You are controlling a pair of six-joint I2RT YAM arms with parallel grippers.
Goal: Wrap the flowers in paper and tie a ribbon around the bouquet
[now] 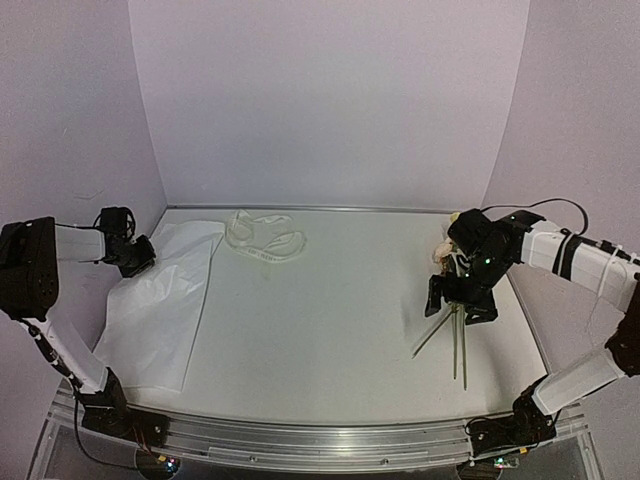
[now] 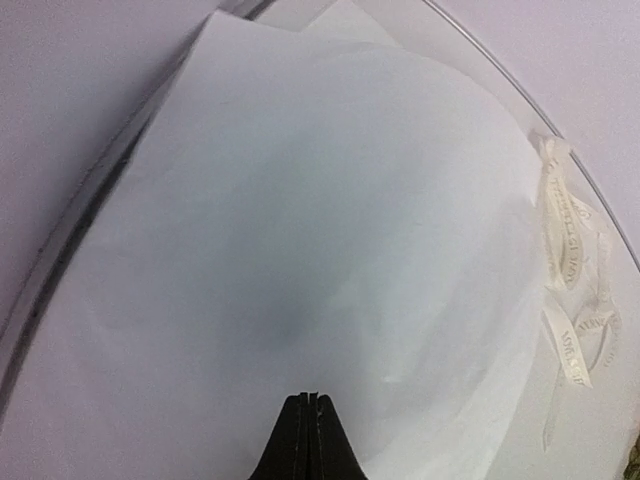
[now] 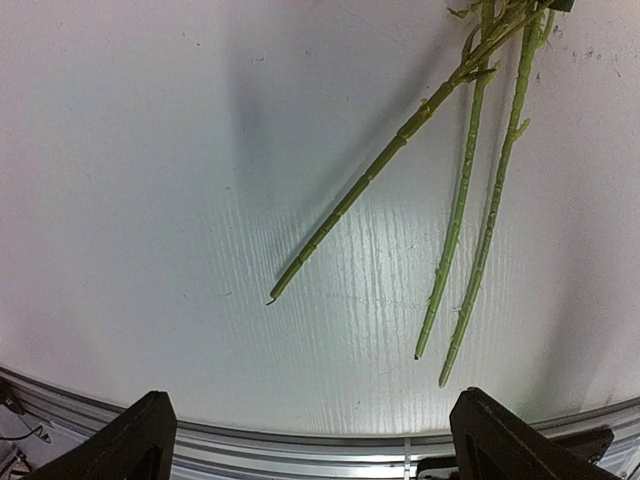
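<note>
White wrapping paper (image 1: 165, 310) covers the left of the table, wrinkled near its top. My left gripper has its fingertips together, touching or just over the paper; no fold of paper shows between them. A cream ribbon (image 1: 265, 237) with printed letters lies loosely coiled right of the paper. At the far right, my right gripper is spread wide open above the flower stems (image 3: 463, 220), its fingers empty. The flower heads (image 1: 443, 250) are mostly hidden behind the right arm in the top view.
The middle of the white table (image 1: 310, 340) is bare. A metal rail (image 1: 320, 436) runs along its front edge, and walls stand close on the left, back and right.
</note>
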